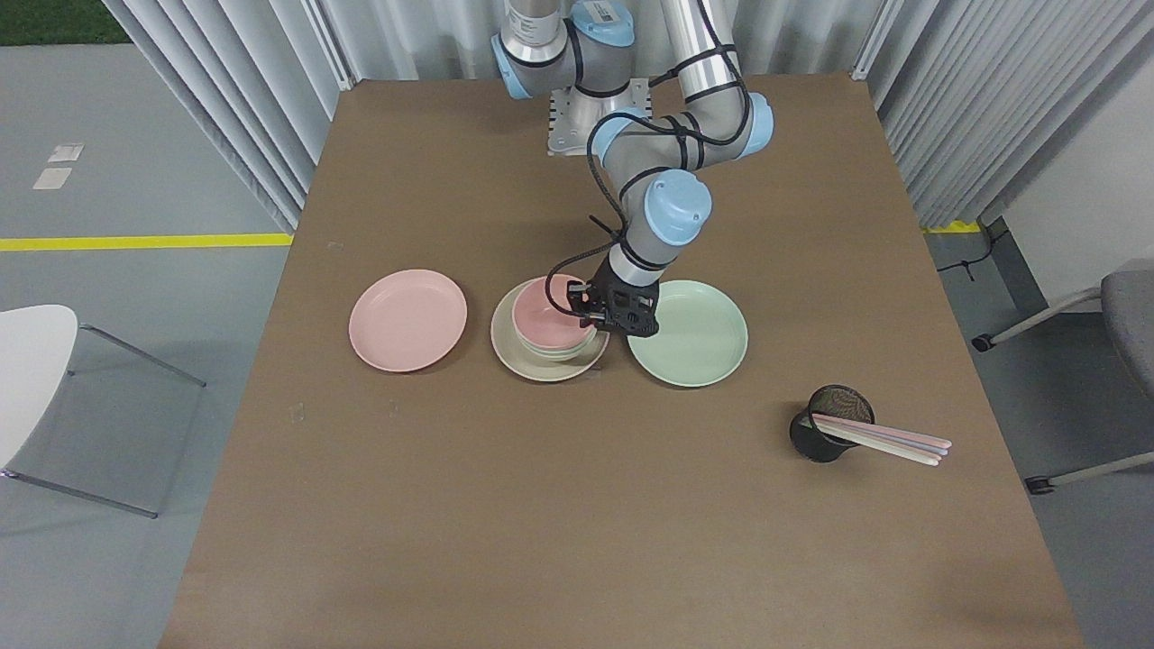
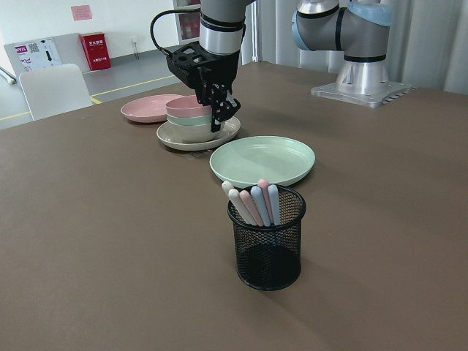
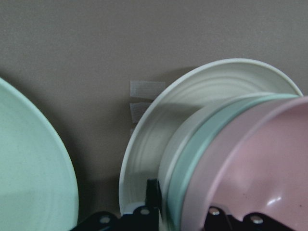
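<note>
A stack of pink (image 1: pixel 544 317), mint and cream bowls sits on a cream plate (image 1: pixel 519 358) in the middle of the table. My black gripper (image 1: pixel 589 315) is down at the stack's right rim. In the wrist view its fingers straddle the nested rims of the pink bowl (image 3: pixel 269 168), mint bowl (image 3: pixel 195 149) and cream bowl (image 3: pixel 171 161); whether they grip them is hard to tell. A mint plate (image 1: pixel 692 335) lies just right of the stack, a pink plate (image 1: pixel 407 319) to its left.
A black mesh cup (image 1: pixel 811 438) with several chopsticks (image 1: pixel 887 438) stands at the front right. The robot's base (image 1: pixel 563 130) is at the back. The front of the table is otherwise clear.
</note>
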